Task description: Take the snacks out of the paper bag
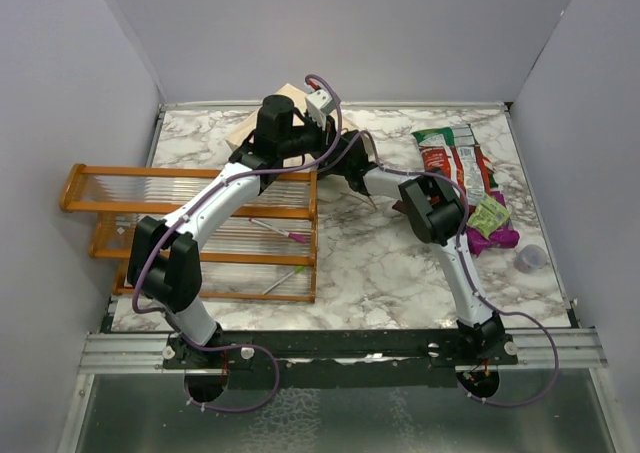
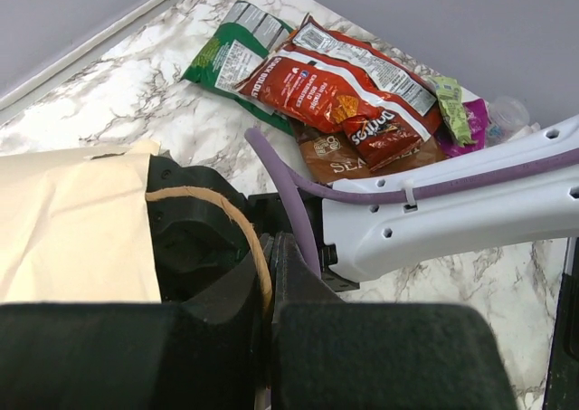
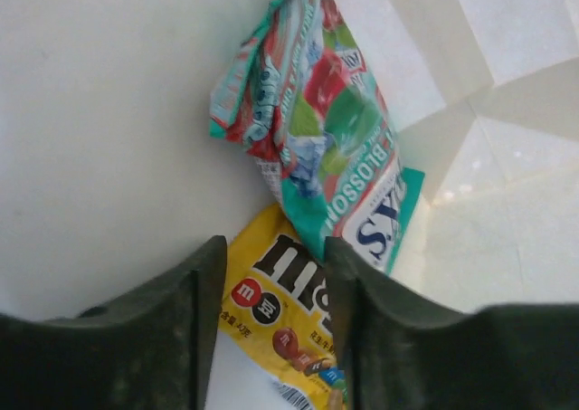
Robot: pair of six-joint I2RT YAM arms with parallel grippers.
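Observation:
The cream paper bag [image 2: 72,220] lies at the back left, with a tan handle. My left gripper is shut on the handle, holding it. My right gripper is inside the bag, part open, its fingertips just over a yellow m&m's packet [image 3: 280,328]; a teal-and-red packet [image 3: 326,129] lies above that. Nothing clearly shows held between its fingers.
Several snacks lie at the right: a green bag [image 2: 231,57], a Doritos bag [image 2: 335,84], a brown bag [image 2: 326,161], a light green packet [image 1: 488,216] and a clear cup [image 1: 531,258]. A wooden rack [image 1: 200,256] fills the front left.

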